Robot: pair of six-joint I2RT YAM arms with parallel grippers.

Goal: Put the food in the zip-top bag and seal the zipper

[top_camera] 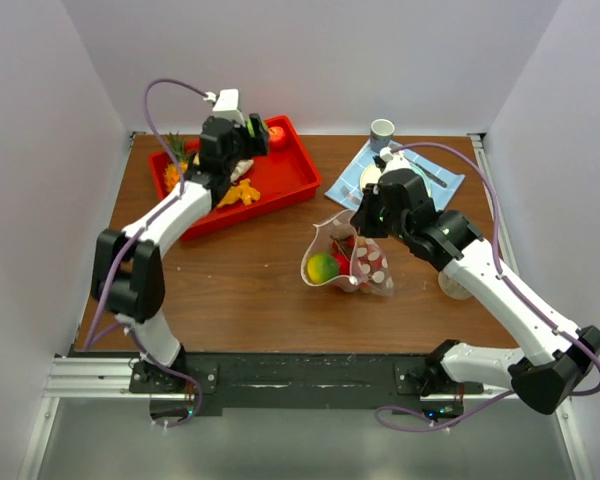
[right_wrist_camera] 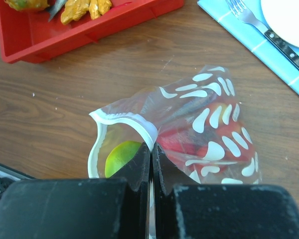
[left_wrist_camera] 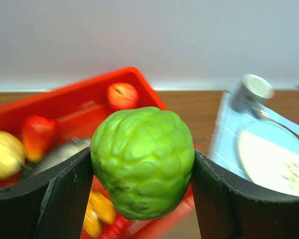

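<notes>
A round, lumpy green food item (left_wrist_camera: 142, 162) is pinched by my left gripper, held above the red tray (top_camera: 292, 190). In the top view that left arm is blurred and partly covers the tray. The clear zip top bag (right_wrist_camera: 199, 119), printed with white spots, lies on the table with its white-edged mouth spread toward the front left. Inside it show a green-yellow fruit (top_camera: 322, 267) and red food (top_camera: 342, 262). My right gripper is shut at the bag's rim, the thin film running between its fingertips.
A red tomato-like item (top_camera: 277, 137), yellow pieces (top_camera: 239, 193) and a pineapple (top_camera: 173, 170) lie in the tray. Behind the bag, a blue cloth (top_camera: 445, 182) carries a plate and fork, with a mug (top_camera: 381, 133) beside. Table left of the bag is bare.
</notes>
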